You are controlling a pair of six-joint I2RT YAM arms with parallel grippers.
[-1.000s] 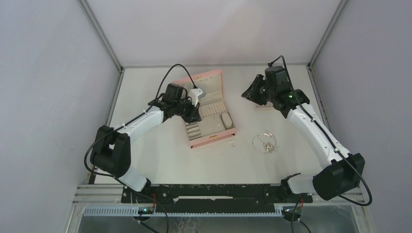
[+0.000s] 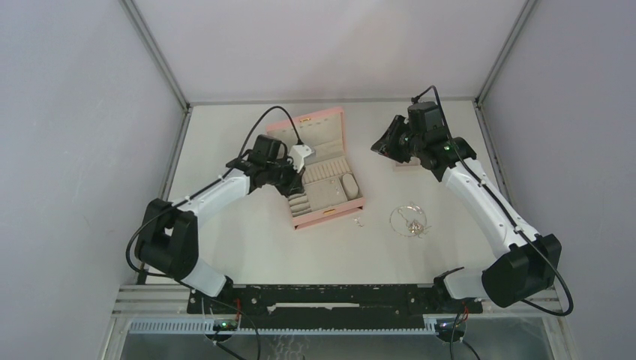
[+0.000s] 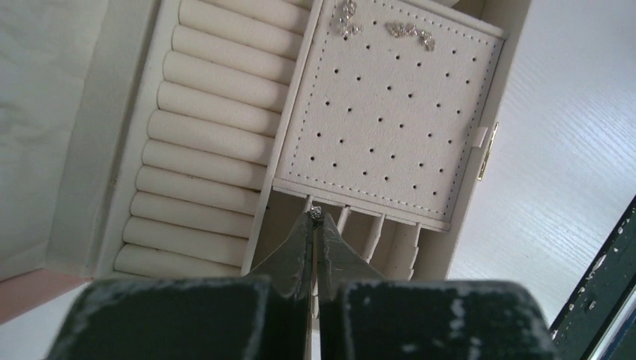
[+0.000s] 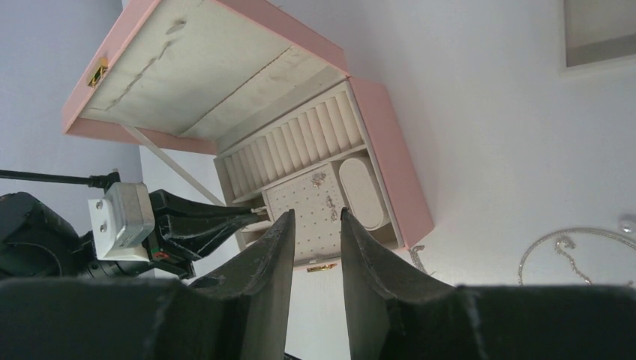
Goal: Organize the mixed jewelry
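Observation:
A pink jewelry box lies open near the table's middle. Its perforated panel bears silver pieces near one edge, beside a row of cream ring rolls. Over the divided slots next to that panel, my left gripper is shut, with a tiny sparkling silver piece at its fingertips. Up to the right of the box, my right gripper hangs with its fingers apart and nothing between them. On the table to the right lies a necklace ringing more tangled jewelry.
Another small chain lies just outside the box's front right corner. Partly under the right arm sits a pale tray. The box's raised lid stands at the back; the front of the table is bare.
My left arm's gripper is now left of where it was a second ago. The right arm has barely moved.

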